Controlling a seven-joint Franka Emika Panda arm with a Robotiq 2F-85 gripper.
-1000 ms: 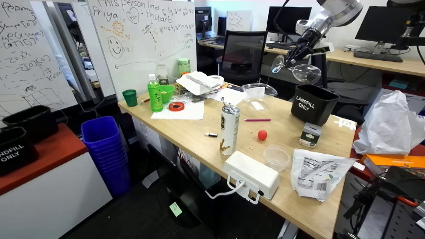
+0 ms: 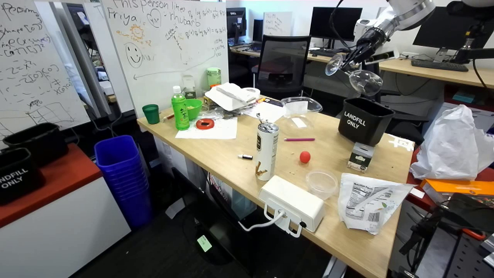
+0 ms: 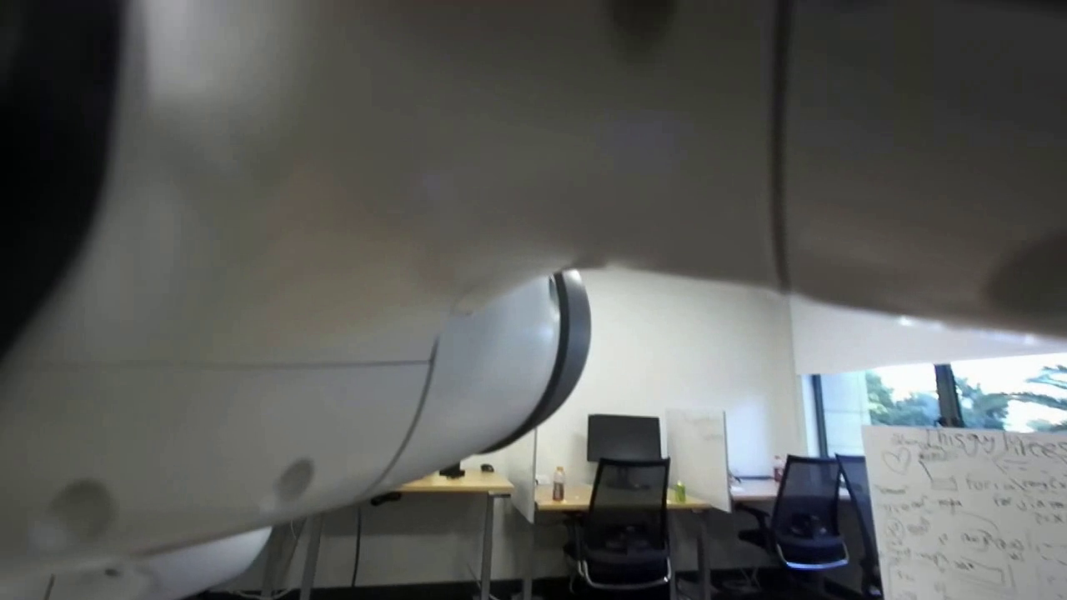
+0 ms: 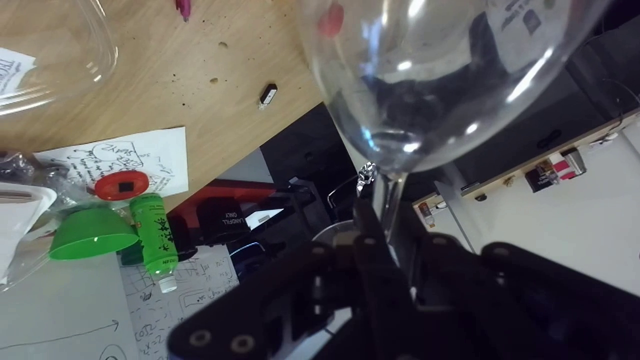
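Observation:
A clear wine glass (image 2: 366, 82) hangs on its side in the air, its bowl just above the black landfill bin (image 2: 366, 121). My gripper (image 2: 348, 65) is shut on its thin stem, and the round foot (image 2: 334, 64) sticks out to the left. In the wrist view the transparent bowl (image 4: 444, 78) fills the upper right, and its stem runs down between the dark fingers. The second exterior view is mostly blocked by the pale arm, so neither glass nor gripper shows there.
On the table stand a tall white canister (image 2: 267, 150), a small dark box (image 2: 361, 157), a white pouch (image 2: 371, 202), a clear tub (image 2: 321, 183) and a red ball (image 2: 305, 157). A green bottle (image 2: 180, 109) and green bowl (image 2: 193, 108) sit at the far left end.
My gripper and the glass have moved right and slightly up in the exterior view, the bowl staying above the bin. The table's objects have not moved.

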